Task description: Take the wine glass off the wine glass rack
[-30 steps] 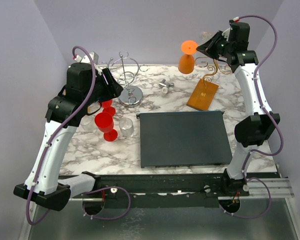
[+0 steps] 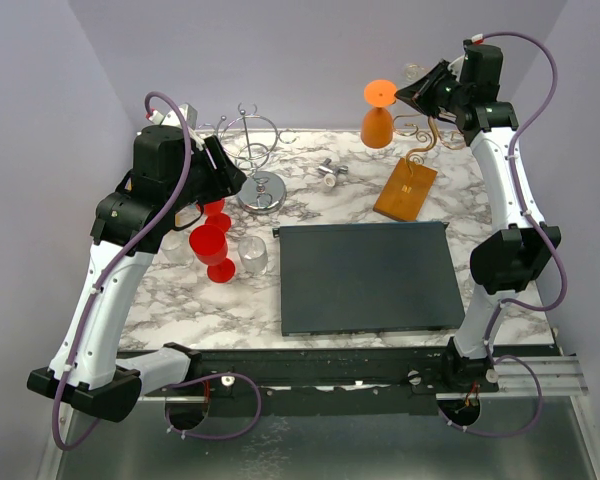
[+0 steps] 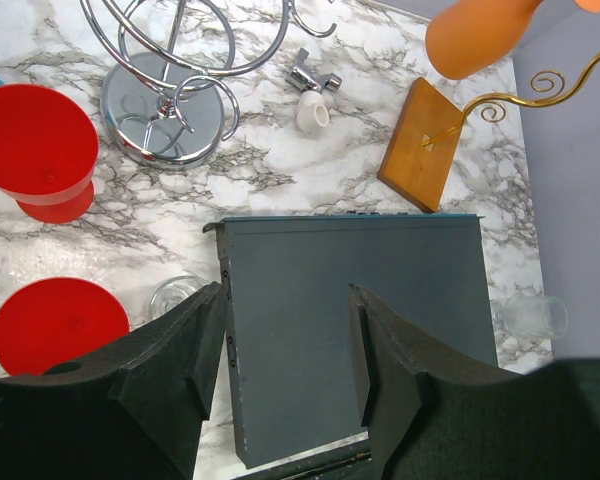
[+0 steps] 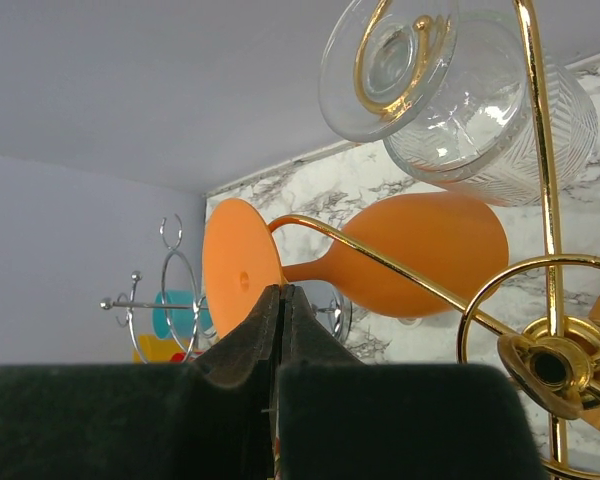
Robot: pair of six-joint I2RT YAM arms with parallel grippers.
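An orange wine glass (image 2: 377, 128) hangs bowl down at the gold rack (image 2: 408, 182). In the right wrist view, the foot (image 4: 238, 262) of the glass meets the tips of my right gripper, which is shut on the edge of that foot. A gold hook of the rack (image 4: 554, 180) passes by the stem, so the glass is still at the hook; whether they touch is unclear. The bowl (image 4: 425, 255) lies beyond the hook. My left gripper is open, nothing between its fingers, above the table's left side.
A clear glass (image 4: 480, 110) hangs on the rack close to the orange one. Red goblets (image 2: 209, 243) and a clear tumbler (image 2: 252, 254) stand below my left arm. A silver rack (image 2: 262, 190) is at the back left. A dark grey box (image 2: 370, 278) fills the middle front.
My right gripper and the orange glass have shifted together very slightly to the right. The left arm has not moved.
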